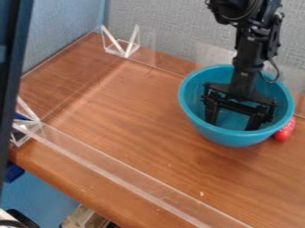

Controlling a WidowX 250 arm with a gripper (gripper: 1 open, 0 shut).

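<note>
My black gripper (234, 109) reaches down from the top right into a teal bowl (208, 132) that stands on the wooden table (131, 142). Its fingers are low inside the bowl; whether anything is between them I cannot tell. A red strawberry-like object (284, 129) lies just outside the bowl at its right.
Clear plastic edging runs along the table's edges, with clear corner brackets (117, 43) at the back and on the left. The left and middle of the table are clear. A dark part of my arm crosses the far left, close to the camera.
</note>
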